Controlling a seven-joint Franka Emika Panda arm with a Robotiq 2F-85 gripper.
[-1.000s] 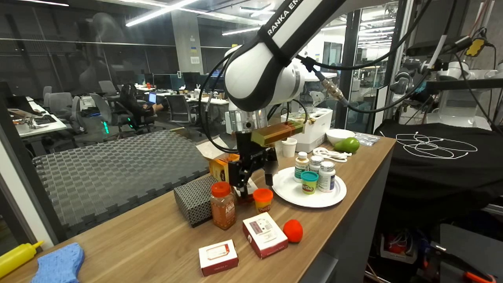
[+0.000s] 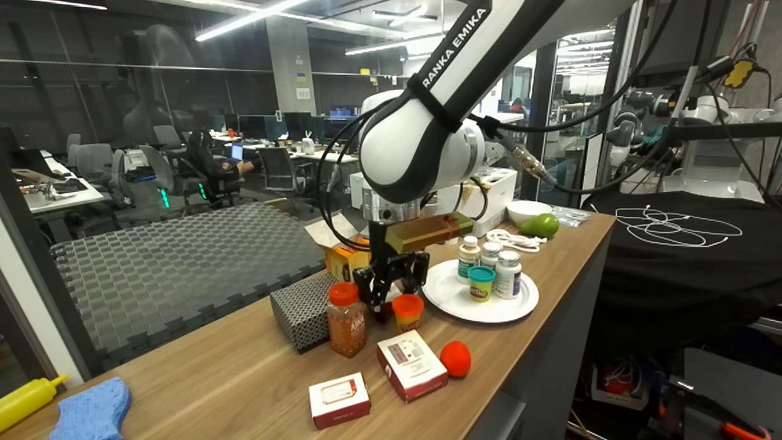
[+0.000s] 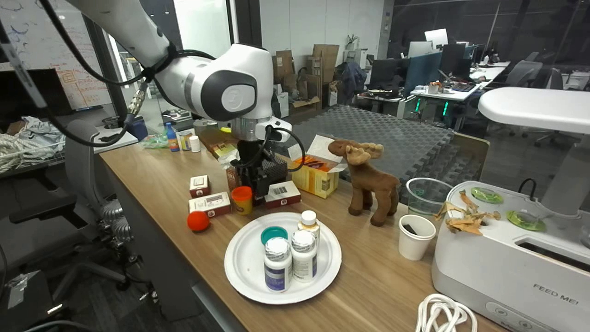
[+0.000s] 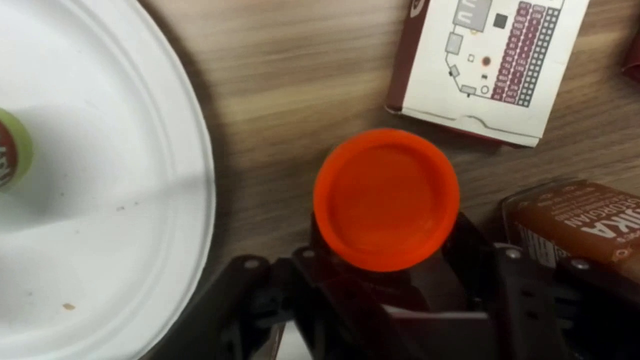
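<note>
The tub with the orange lid (image 4: pixel 387 201) stands upright on the table, beside the white plate. My gripper is low at this tub, its dark fingers apart on either side of the tub's lower part in the wrist view. The lid partly hides the fingertips, and contact cannot be made out. In exterior view 1 the gripper (image 2: pixel 392 289) is just behind the orange-lidded tub (image 2: pixel 407 313). The plate (image 2: pixel 447 299) carries a teal-lidded tub (image 2: pixel 481 285) and several white bottles (image 2: pixel 507 275).
A spice jar (image 2: pixel 346 322) and a patterned grey box (image 2: pixel 302 311) stand close to the gripper. Red-and-white boxes (image 2: pixel 412 364) and a red ball (image 2: pixel 456 359) lie nearby. Another such box (image 3: pixel 282 193) is behind the tub. A blue sponge and a yellow bottle lie at the front left.
The arm has come lower and slightly right in exterior view 1. The gripper's fingers now sit closer together, down near the orange-lidded tub. The tub has barely shifted.
</note>
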